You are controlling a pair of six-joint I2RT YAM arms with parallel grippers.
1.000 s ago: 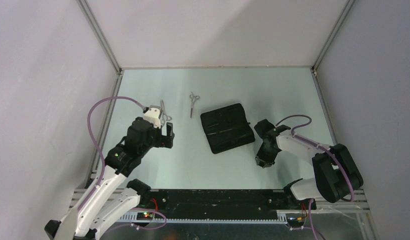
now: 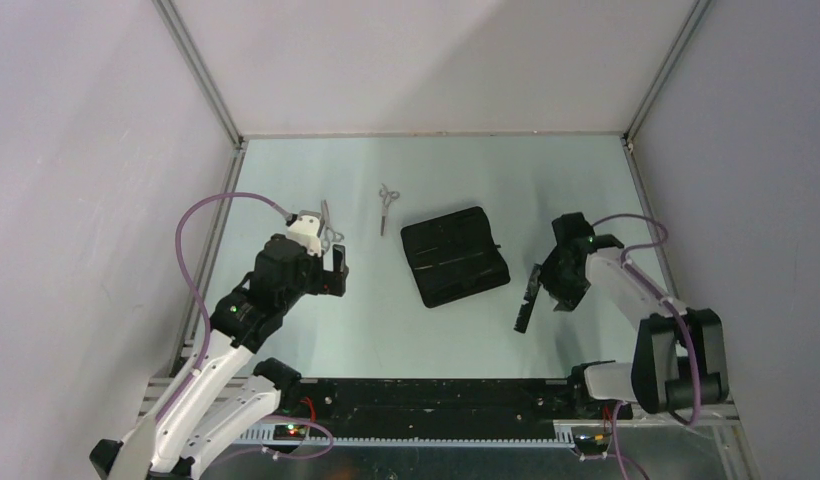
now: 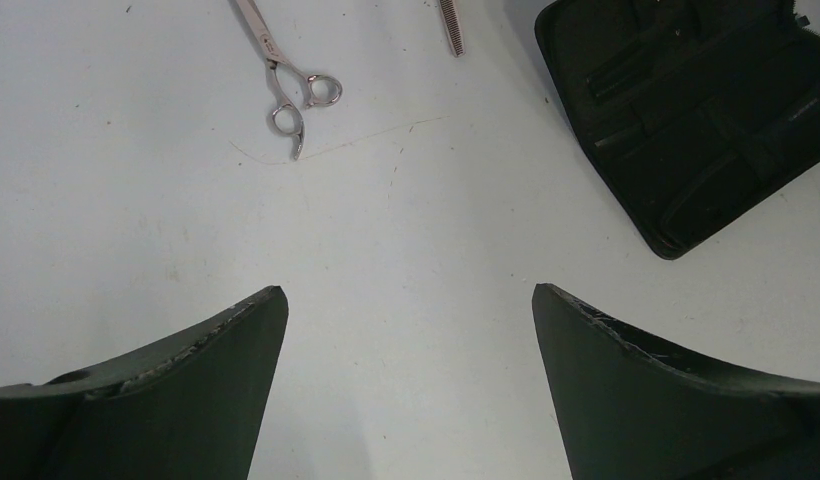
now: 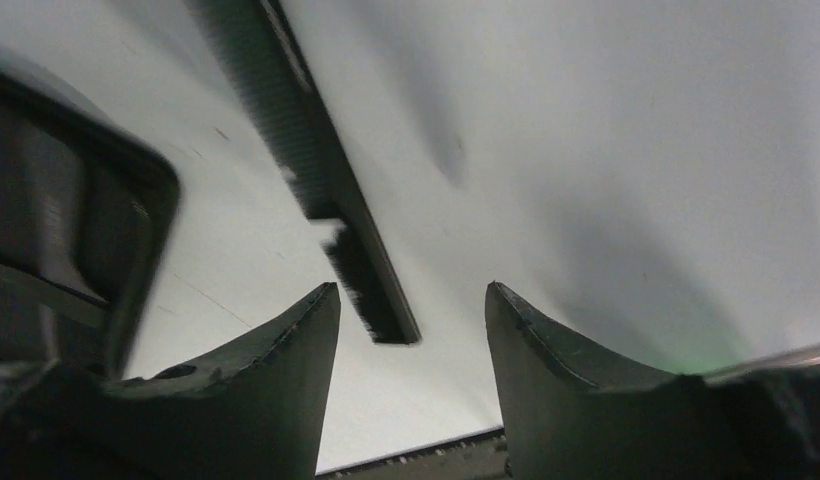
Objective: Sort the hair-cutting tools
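Note:
A black comb (image 2: 527,302) lies on the table right of the black case (image 2: 456,256), which is spread flat. Over the comb's right side is my right gripper, open; the comb (image 4: 336,205) rests on the table beyond its fingertips, slightly blurred. Two pairs of scissors lie at the left: silver scissors (image 3: 276,65) ahead of my left gripper, and thinning scissors (image 2: 388,200) farther back, whose toothed blade (image 3: 452,25) shows at the left wrist view's top. My left gripper hangs open above bare table, nothing between its fingers.
Free table surrounds the case, with a wide clear stretch (image 2: 386,340) in front of it and behind it. A dark rail (image 2: 436,405) runs along the front edge. Side walls bound the table left and right.
My right gripper was over the comb's front end and has shifted right and back, so the comb is uncovered in the top view. The left arm, scissors and case have stayed put.

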